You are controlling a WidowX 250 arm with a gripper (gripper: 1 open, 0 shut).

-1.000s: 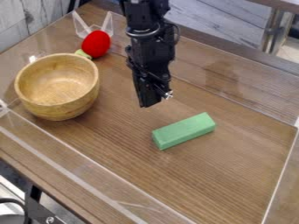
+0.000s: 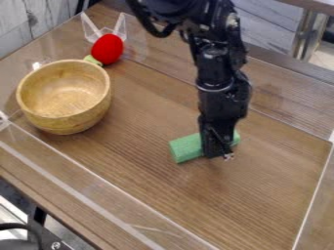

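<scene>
The black robot arm reaches down from the top centre to my gripper (image 2: pixel 220 139), which is over the mint-green block (image 2: pixel 196 149) on the wooden table (image 2: pixel 117 195). The gripper's tip covers the block's right part, so whether it touches the block or has anything between its fingers cannot be told.
A tan wooden bowl (image 2: pixel 59 98) stands on the left. A red object (image 2: pixel 107 46) with a small light-green piece lies at the upper left. The table's front and right are clear, with its edge at the right.
My gripper has moved down and to the right, from open table above the green block to right over it. The bowl and red object are unchanged.
</scene>
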